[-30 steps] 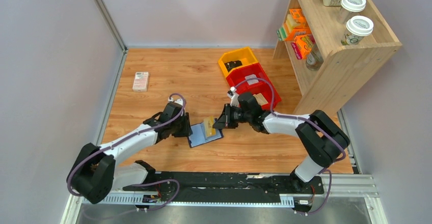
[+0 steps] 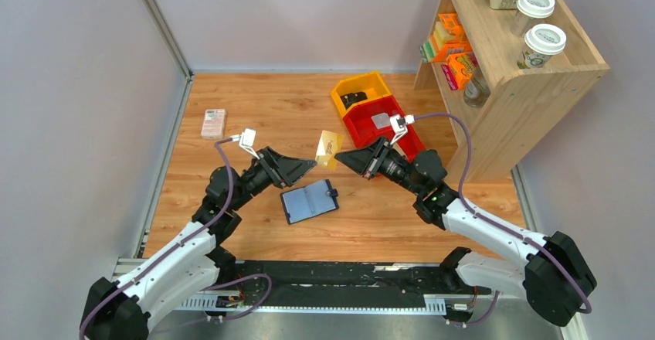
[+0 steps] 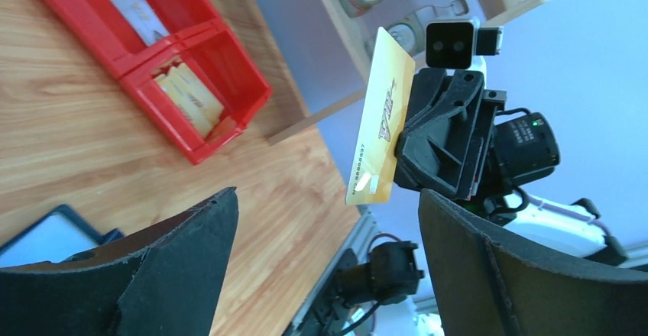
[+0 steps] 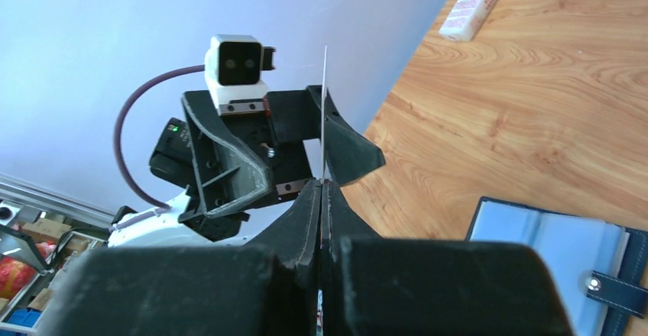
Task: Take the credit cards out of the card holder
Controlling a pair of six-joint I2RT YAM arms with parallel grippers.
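Observation:
A yellow card (image 2: 328, 147) is raised in my right gripper (image 2: 338, 155), which is shut on its edge. The left wrist view shows the card (image 3: 376, 122) upright, the right wrist view edge-on as a thin line. My left gripper is open with nothing between its fingers, facing the card from the left. The card holder (image 2: 309, 203), dark with pale sleeves and a strap, lies open on the table below and between the grippers.
Red bins (image 3: 107, 61) holding cards and a yellow bin (image 2: 369, 81) stand at the back right, beside a wooden shelf (image 2: 533, 116). A small pale box (image 2: 213, 124) lies back left. The front table is clear.
The yellow card has risen off the card holder in my right gripper, which moved up and right. My left gripper has also lifted away from the holder.

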